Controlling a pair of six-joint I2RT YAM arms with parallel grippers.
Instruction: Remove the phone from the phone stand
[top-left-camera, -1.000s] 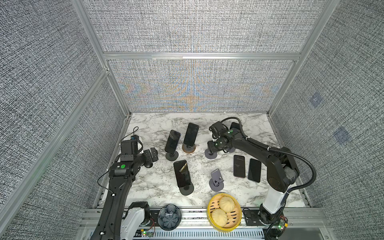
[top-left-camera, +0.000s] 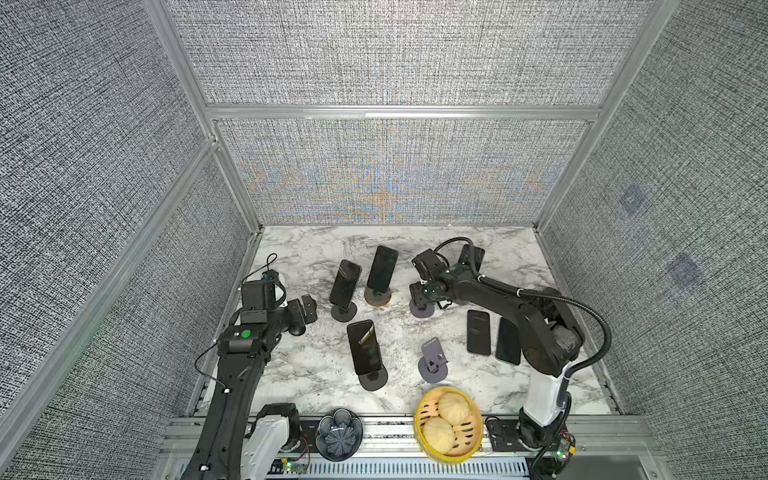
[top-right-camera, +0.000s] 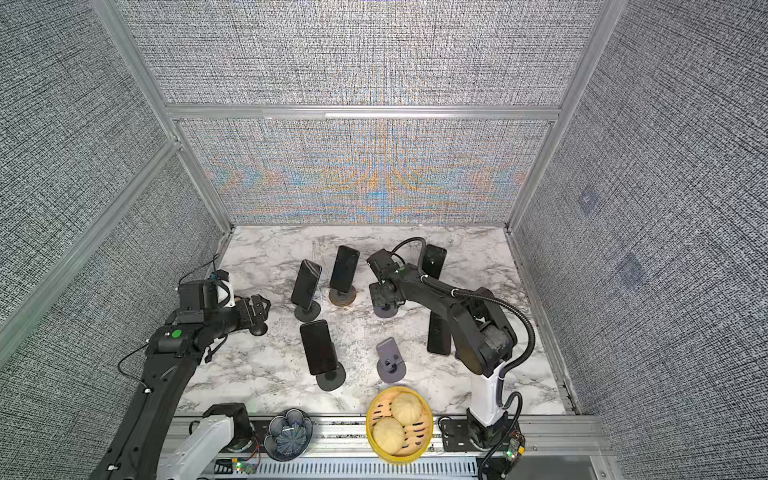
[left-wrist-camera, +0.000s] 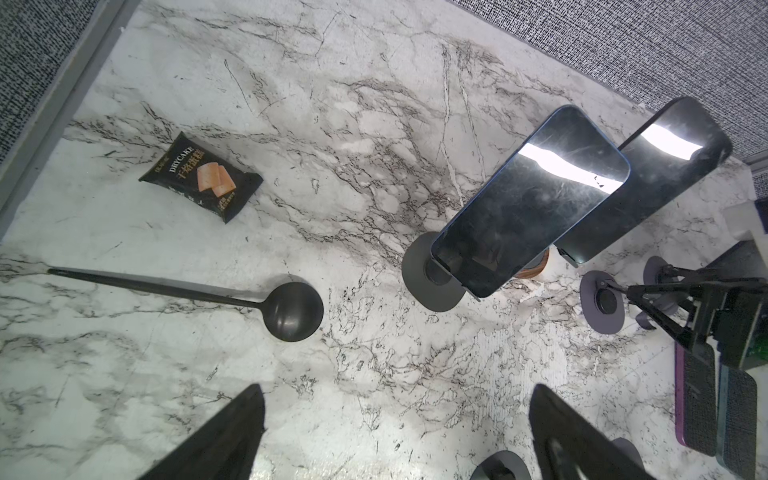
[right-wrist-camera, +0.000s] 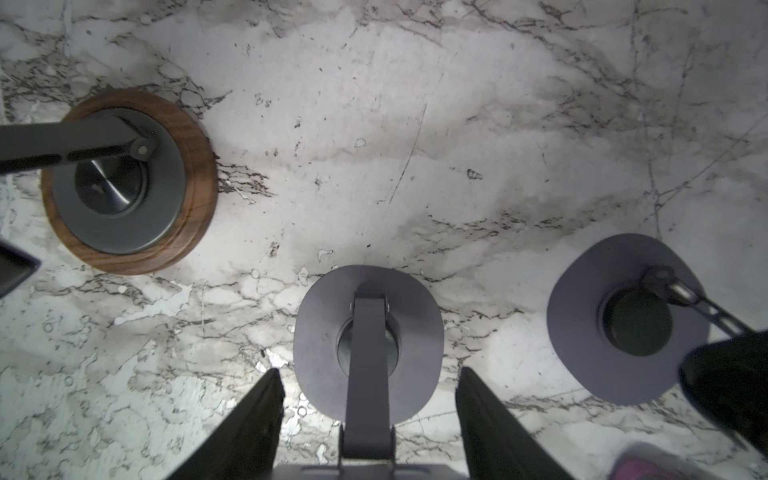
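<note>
My right gripper stands open above a purple-grey phone stand (right-wrist-camera: 324, 312), one finger on each side of its upright arm. No phone shows on this stand; its top end is cut off at the view's bottom. Black phones lean on stands at the left phone (top-left-camera: 345, 284), the back phone (top-left-camera: 381, 268) and the front phone (top-left-camera: 364, 345). Another phone (top-left-camera: 473, 254) is partly behind the right arm. Two phones lie flat, the nearer being this dark phone (top-left-camera: 478, 332). My left gripper is open and empty over bare table.
An empty purple stand (top-left-camera: 433, 369) is at the front, behind a yellow steamer (top-left-camera: 420, 428) holding buns. A black ladle (left-wrist-camera: 293, 312) and snack packet (left-wrist-camera: 200, 176) lie beneath the left arm. A wood-rimmed stand (right-wrist-camera: 200, 184) is left of the right gripper, another purple stand (right-wrist-camera: 584, 304) right.
The right gripper has shifted slightly left and its fingers have spread. The right elbow has swung left and now partly covers a flat phone. The left arm is still.
</note>
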